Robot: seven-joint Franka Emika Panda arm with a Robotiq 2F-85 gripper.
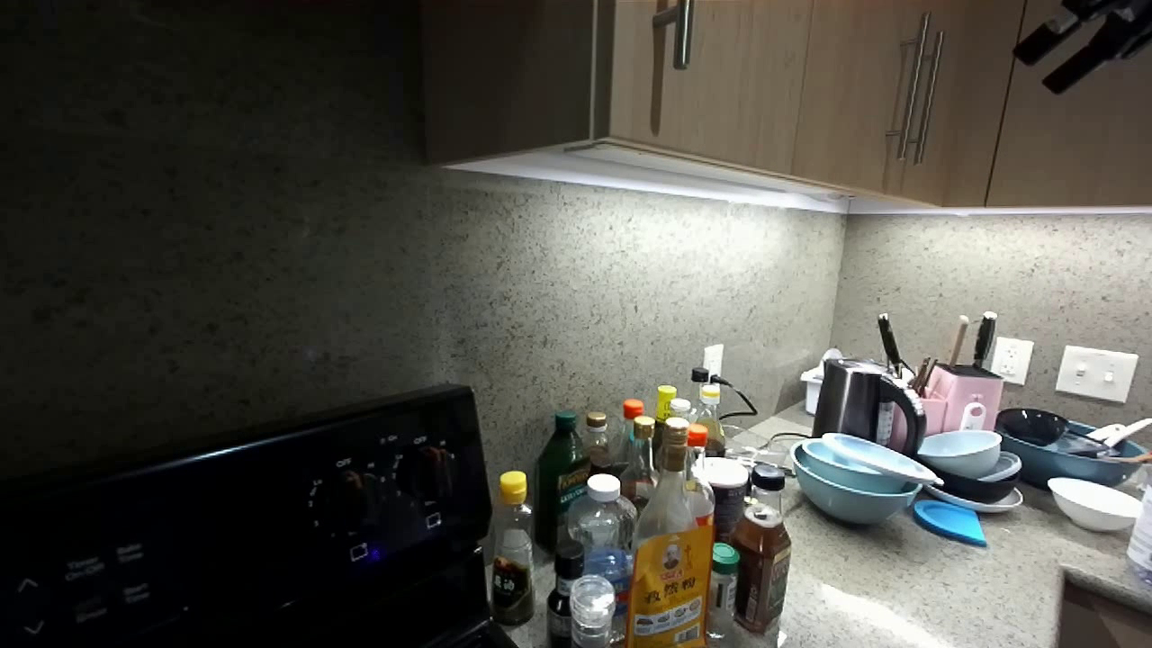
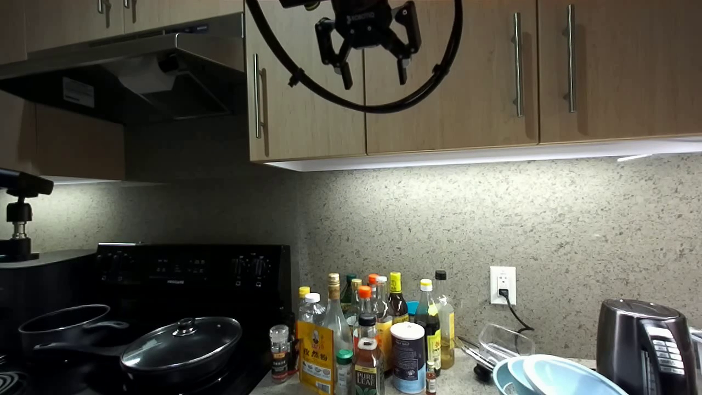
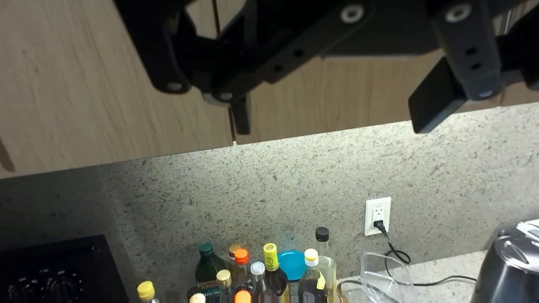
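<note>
My gripper (image 2: 375, 78) hangs high in front of the closed wooden cupboard doors (image 2: 447, 79), well above the counter. It is open, and its fingers stand wide apart with only air between them. In exterior view 1 the gripper (image 1: 1058, 61) shows at the top right corner. The wrist view has both fingers (image 3: 433, 98) in front of the lower edge of the cupboards. Beneath, a crowd of sauce and oil bottles (image 2: 339, 322) covers the counter beside the stove. A yellow packet (image 1: 667, 583) leans among them at the front.
A black stove (image 2: 197, 263) with a lidded pan (image 2: 184, 349) lies to the left. On the right are stacked blue bowls (image 1: 853, 486), a kettle (image 1: 853, 405) and a pink knife block (image 1: 961, 394). Bar handles (image 2: 571, 59) stick out from the cupboards. A patch of front counter is bare.
</note>
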